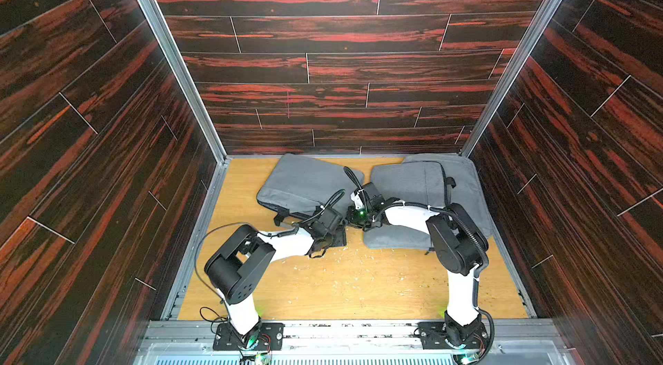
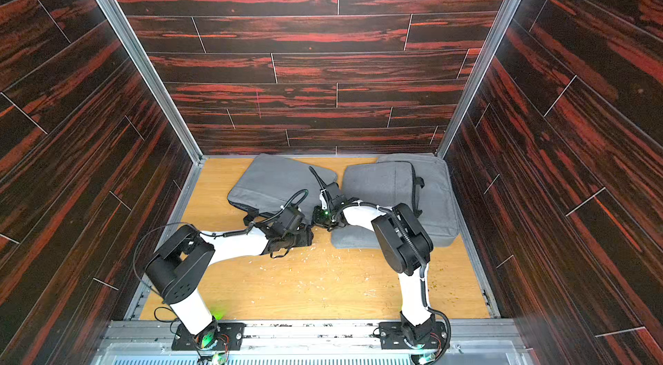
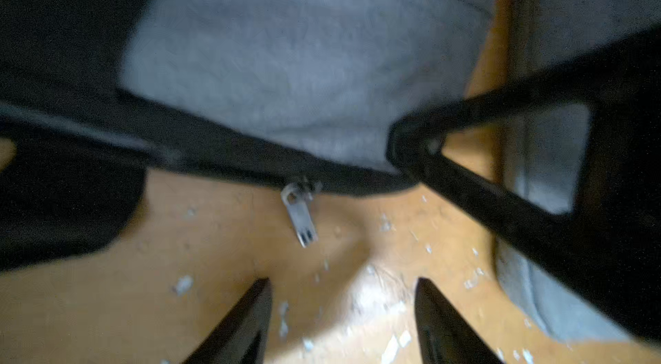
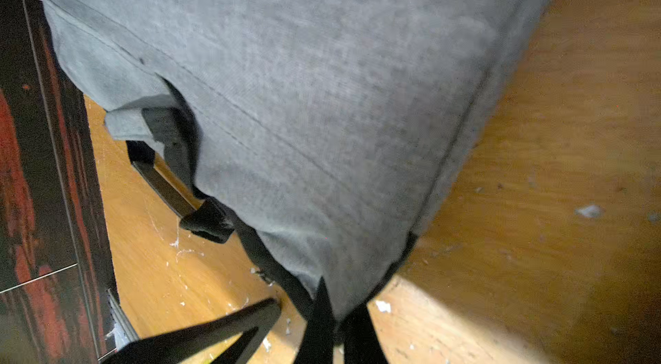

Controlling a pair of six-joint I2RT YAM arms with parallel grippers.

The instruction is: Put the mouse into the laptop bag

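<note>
A grey laptop bag [image 1: 304, 178] lies at the back left, a black zipped edge along its front. In the right wrist view my right gripper is shut on a corner of this bag [image 4: 310, 88]. My left gripper stands open at the bag's front edge, close beside my right gripper; in the left wrist view a metal zipper pull [image 3: 300, 219] hangs just beyond its fingers, which have nothing between them. I cannot make out a mouse.
More grey bags or sleeves [image 1: 469, 192] lie overlapping on the right, partly under my right arm. Bare wooden table [image 1: 345, 282] is clear at the front. Walls and metal frames enclose the table.
</note>
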